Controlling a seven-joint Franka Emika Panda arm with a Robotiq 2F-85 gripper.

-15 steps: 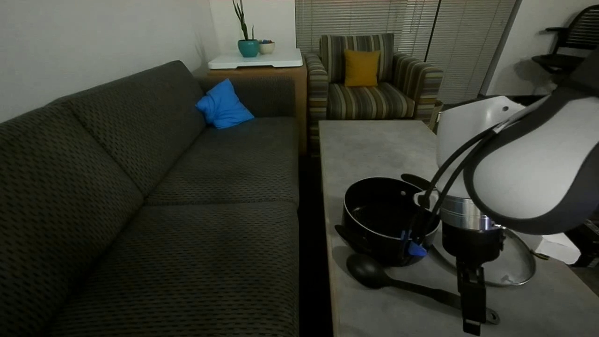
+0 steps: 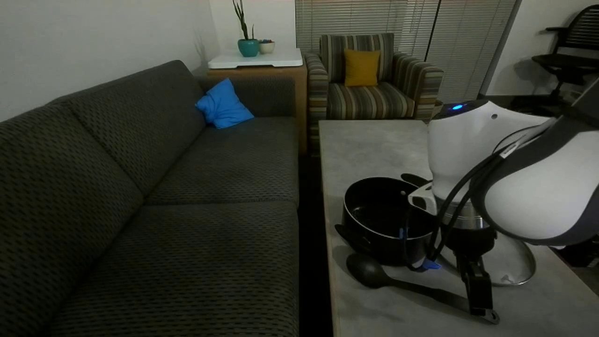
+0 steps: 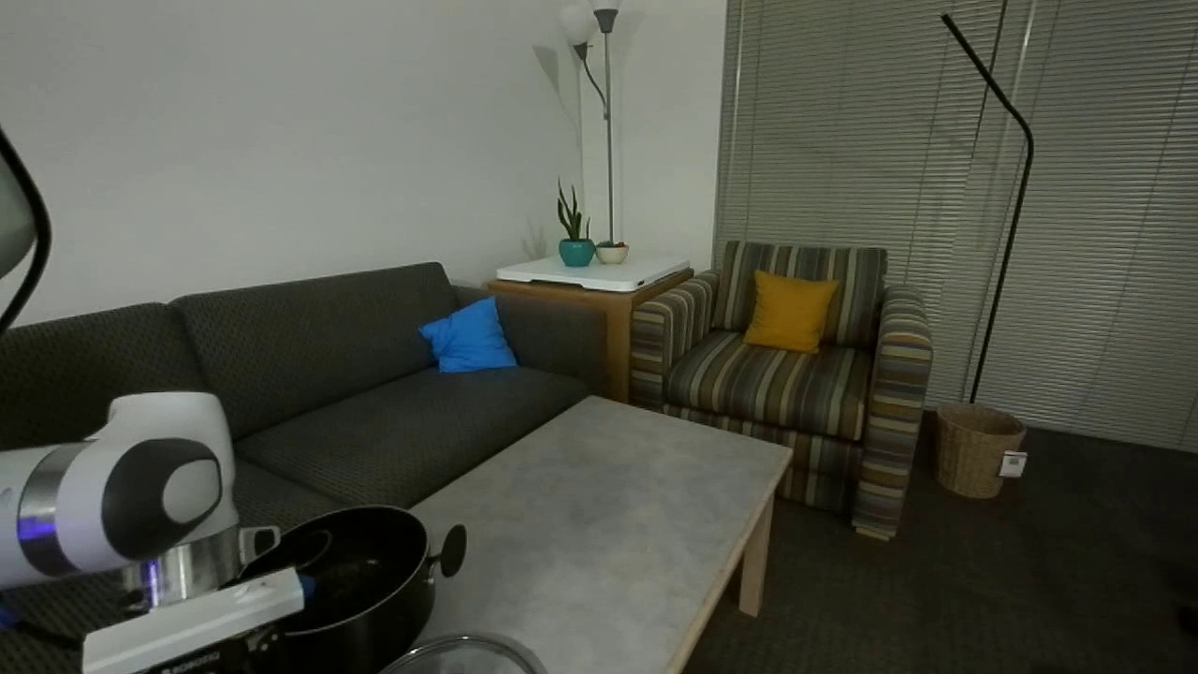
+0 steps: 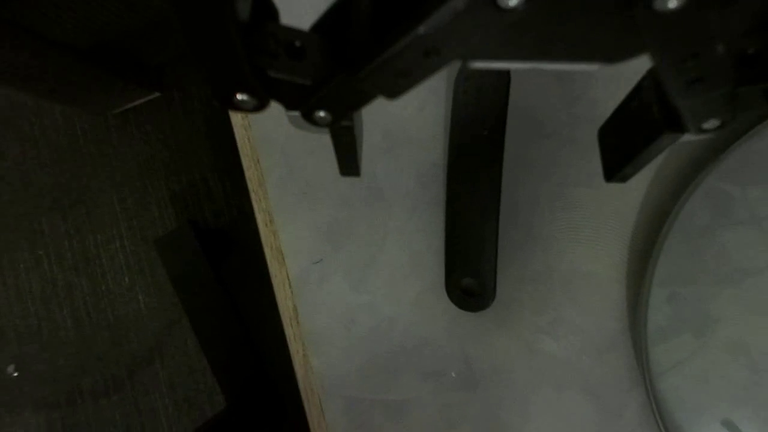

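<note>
A black spoon (image 2: 368,270) lies on the grey table, its bowl beside the pot and its handle reaching toward the right in exterior view 1. In the wrist view the spoon's handle (image 4: 473,216) runs between the spread fingers of my open gripper, touching neither one. From outside, the gripper (image 2: 478,309) hangs over the handle's end and covers part of it. A black pot (image 2: 382,247) with dark handles stands behind the spoon. The glass lid (image 2: 519,267) rests on the table to the right of the pot, partly hidden by the arm.
The table (image 3: 606,494) is bare at its far end. Its wooden edge (image 4: 281,266) lies left of the spoon in the wrist view, with the dark floor beyond it. The lid's rim (image 4: 651,288) curves close by on the right.
In exterior view 1 the arm has shifted and tilted, and the fingertips sit slightly farther right and higher in the picture, over the handle. Pot, spoon and lid look unmoved.
</note>
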